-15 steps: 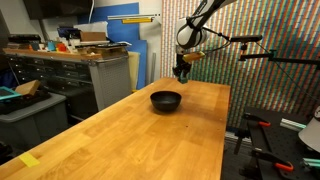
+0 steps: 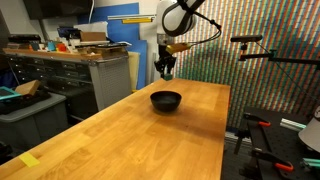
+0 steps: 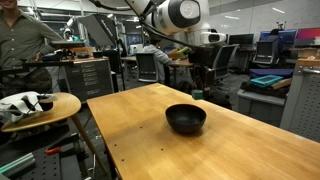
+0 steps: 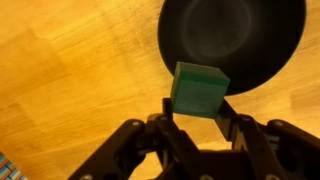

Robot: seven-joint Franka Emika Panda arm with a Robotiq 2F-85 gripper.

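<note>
In the wrist view a green block (image 4: 199, 89) is pinched between the fingers of my gripper, which is shut on it. Behind the block, the round black bowl (image 4: 225, 30) fills the upper right of that view. Exterior view 2 has the bowl (image 3: 186, 119) standing upright on the wooden table, with the small green block (image 3: 197, 95) above and near its rim. From the other side, my gripper (image 2: 166, 74) hangs over the table just beyond the bowl (image 2: 166, 101). The inside of the bowl looks empty where it shows.
The wooden table (image 2: 110, 132) is bare around the bowl, with wide free room on it. A patterned thing (image 4: 8, 170) peeks in at the wrist view's lower left corner. In exterior view 2, something white (image 3: 28, 102) lies on the far left.
The arm has moved a little to the left in exterior view 1, behind the bowl, carrying the block. The bowl has stayed put.
</note>
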